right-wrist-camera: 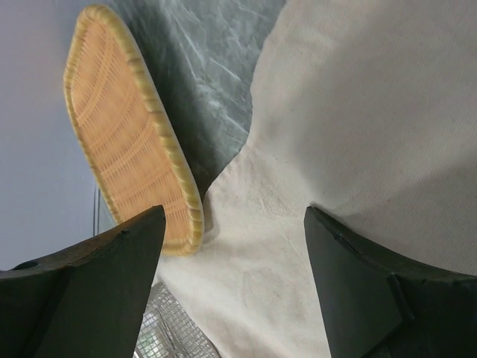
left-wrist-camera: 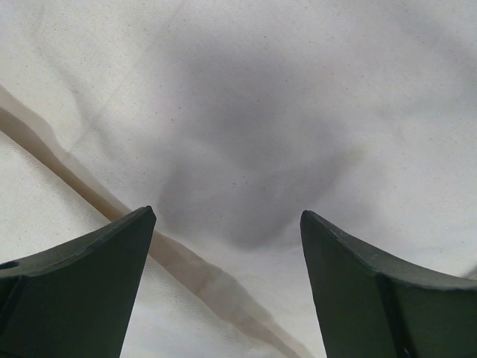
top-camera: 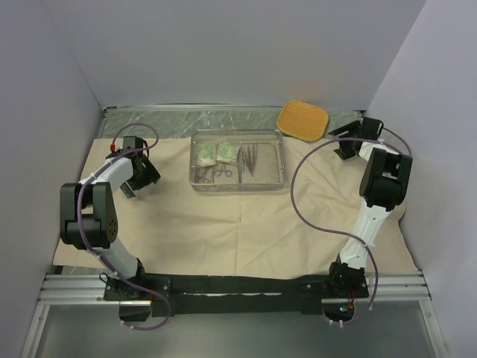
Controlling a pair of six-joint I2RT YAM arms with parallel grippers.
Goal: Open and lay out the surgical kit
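Observation:
The surgical kit lies near the back middle as a metal mesh tray (top-camera: 270, 186). In it are two green-and-white packets (top-camera: 227, 153), scissors (top-camera: 222, 171) and several slim metal instruments (top-camera: 250, 158). Over the cloth at left, my left gripper stands open, its fingers (left-wrist-camera: 82, 298) apart with only cloth between and below them. A fold crosses the cloth there. My right gripper is open and empty at the back right. Its view shows the cloth's back edge, a corner of the mesh tray (right-wrist-camera: 179, 328) and an orange woven tray (right-wrist-camera: 123, 127).
A beige cloth (top-camera: 223, 239) covers most of the table, wrinkled in places and clear in front of the kit. The orange woven tray (top-camera: 303, 121) sits at the cloth's back edge, right of the kit. Grey walls (top-camera: 440, 149) close in both sides.

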